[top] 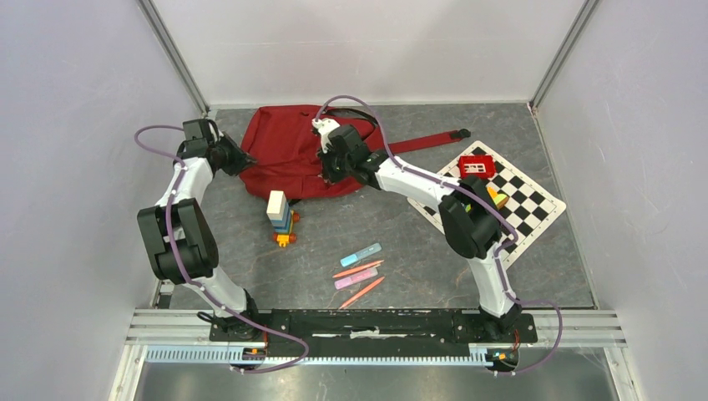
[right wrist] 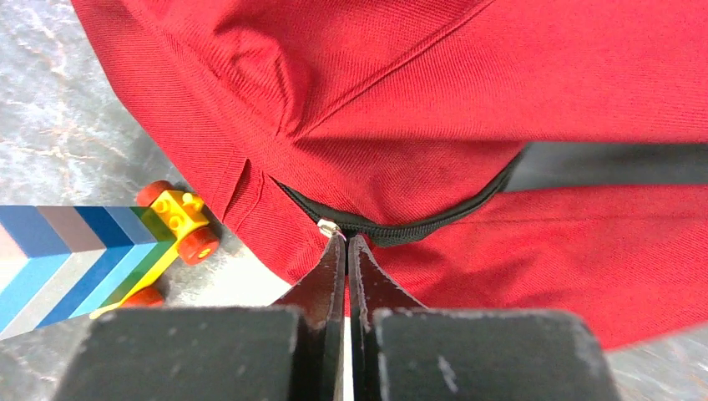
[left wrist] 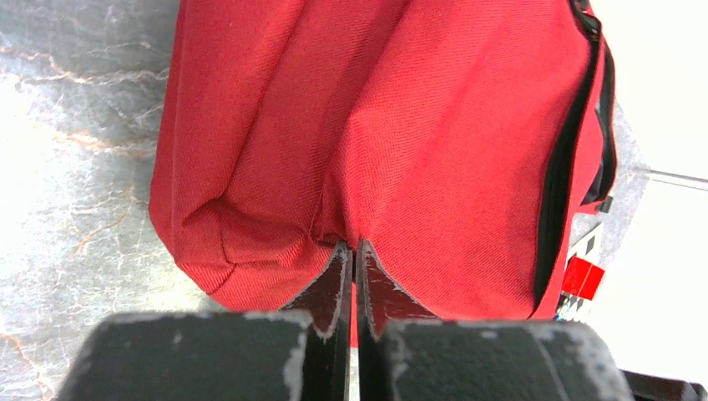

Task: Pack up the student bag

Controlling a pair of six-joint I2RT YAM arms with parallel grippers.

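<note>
The red bag (top: pixel 288 146) lies at the back left, its zipper side toward the front. At its left edge my left gripper is shut, with creased red cloth gathered at its tips. My right gripper is shut at the bag's dark zipper (right wrist: pixel 426 230). The silver zipper slider (right wrist: pixel 328 226) touches its fingertips, and its tab seems pinched between them. To the right of the slider the zipper stands open on a dark inside; leftward, cloth flaps hide the zip line.
A red-wheeled block toy (top: pixel 282 219) stands just in front of the bag. Orange pencils (top: pixel 362 292), a blue eraser-like stick (top: pixel 360 255) and a pink one (top: pixel 356 278) lie at front centre. A chessboard (top: pixel 534 209) with a red box (top: pixel 477 166) is at right.
</note>
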